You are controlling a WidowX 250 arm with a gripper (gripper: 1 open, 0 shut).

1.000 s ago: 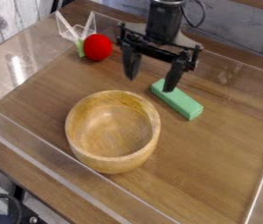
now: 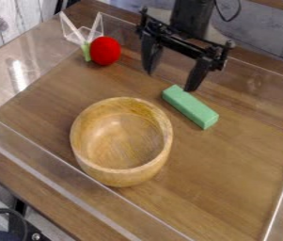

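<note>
My black gripper [image 2: 171, 66] hangs over the back middle of the wooden table, its two fingers spread open above the area behind a green block [image 2: 190, 107]. The block lies flat on the table, right of a wooden bowl [image 2: 121, 160], which is empty. A red ball [image 2: 104, 51] rests at the back left, left of the gripper.
A small white wire-like object [image 2: 78, 34] stands beside the ball at the back left. The table [image 2: 219, 188] is clear at the front right and left of the bowl. Clear walls or edges border it on the left and right.
My gripper has moved back and slightly up in the view, away from the green block. The bowl, ball and block look unmoved.
</note>
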